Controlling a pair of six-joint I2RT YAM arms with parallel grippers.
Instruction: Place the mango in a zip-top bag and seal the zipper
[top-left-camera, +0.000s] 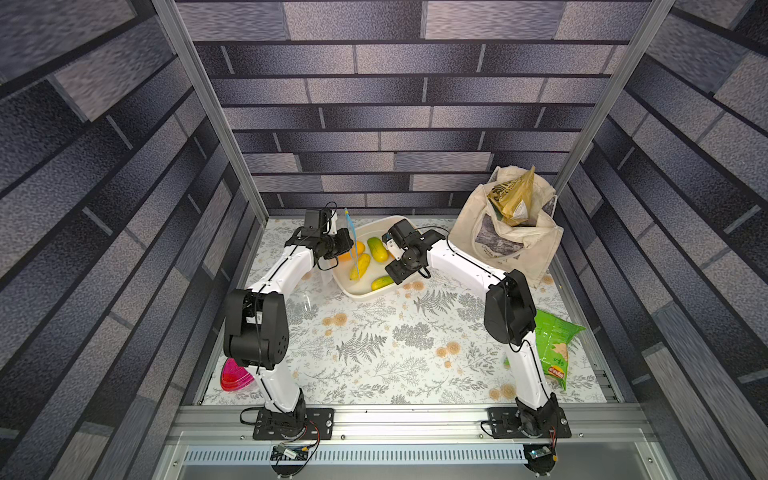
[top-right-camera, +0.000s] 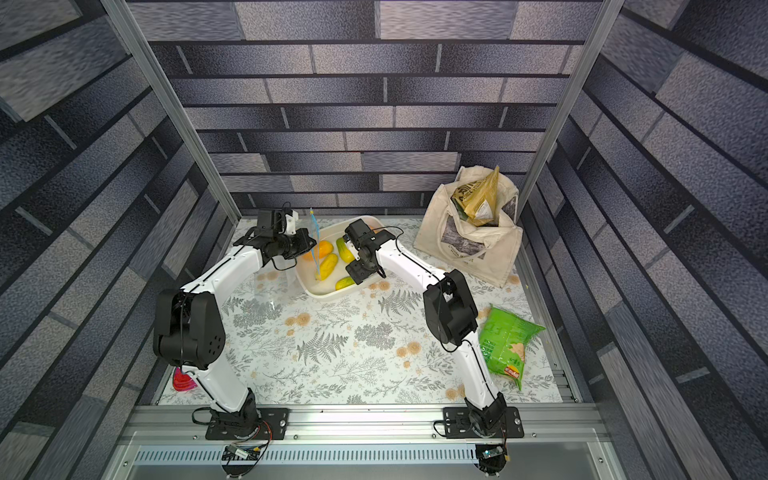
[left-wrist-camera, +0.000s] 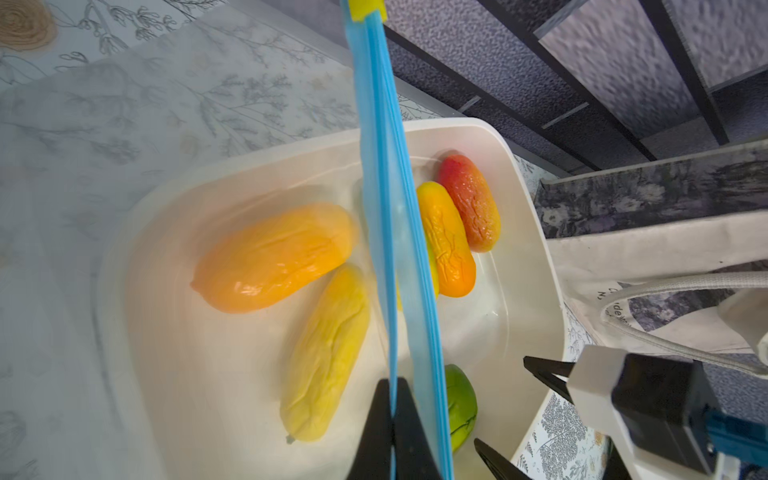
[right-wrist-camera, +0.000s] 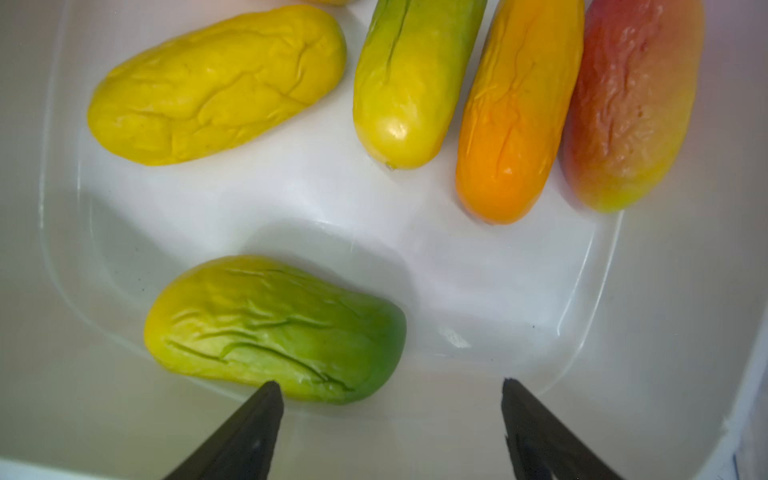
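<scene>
A cream tray (top-left-camera: 354, 288) holds several mango-like fruits: orange (left-wrist-camera: 273, 254), yellow (right-wrist-camera: 214, 86), green (right-wrist-camera: 273, 328) and red-tinged (right-wrist-camera: 629, 100). My left gripper is shut on the clear zip bag (left-wrist-camera: 372, 120), whose blue zipper strip runs upright past its fingertips and hangs over the tray's left part in both top views. My right gripper is open over the tray, nothing between its fingers, with the green fruit just ahead of its left finger.
A canvas tote (top-left-camera: 504, 248) with a gold packet stands back right. A green snack bag (top-right-camera: 505, 348) lies front right, a pink item (top-left-camera: 236, 376) front left. The middle front of the table is clear.
</scene>
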